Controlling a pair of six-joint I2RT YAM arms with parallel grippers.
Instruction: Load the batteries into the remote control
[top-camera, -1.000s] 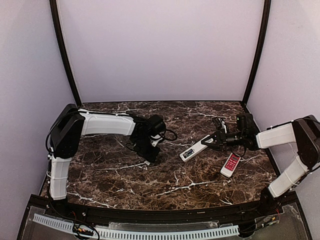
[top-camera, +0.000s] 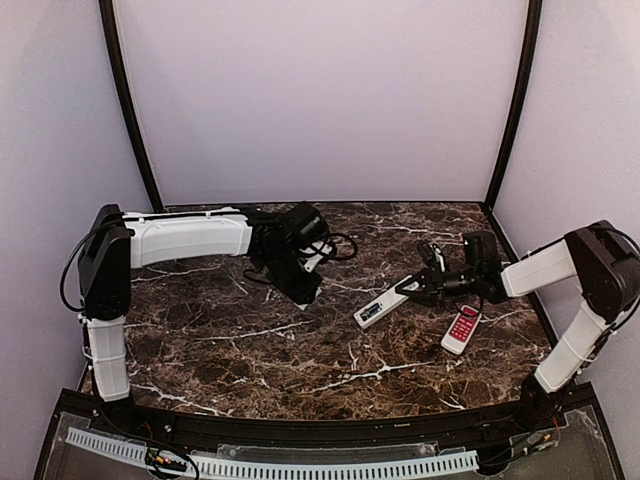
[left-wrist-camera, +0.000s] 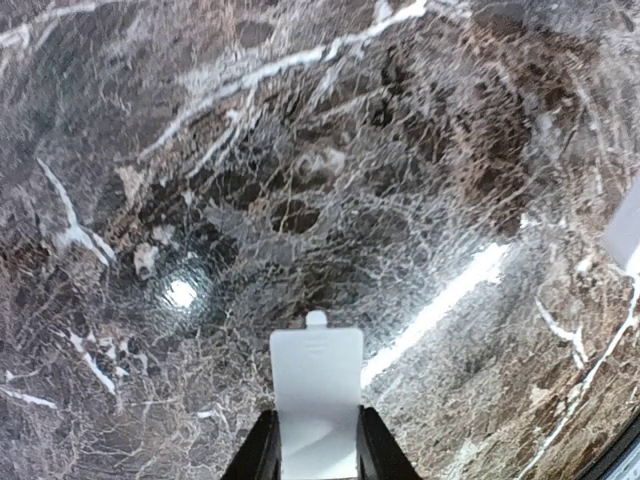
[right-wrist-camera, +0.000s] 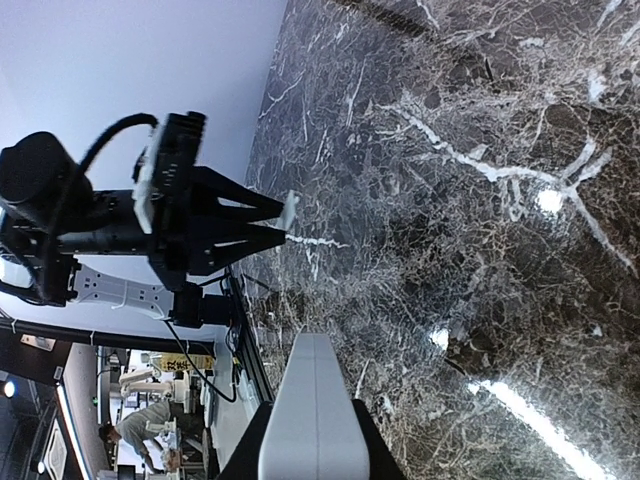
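My right gripper is shut on a long white remote body, held tilted with its dark battery compartment showing at the lower end; it fills the bottom of the right wrist view. My left gripper is shut on a small white battery cover with a tab at its tip, held above the table left of the remote. In the top view that cover is mostly hidden by the gripper. I cannot make out loose batteries.
A second remote with a red keypad face lies on the marble table at the right, below my right arm. The front and left of the table are clear. Pale walls bound the back and sides.
My left arm has lifted and shifted toward the back with the cover in its gripper. The right gripper and remote body have moved slightly toward the front-left.
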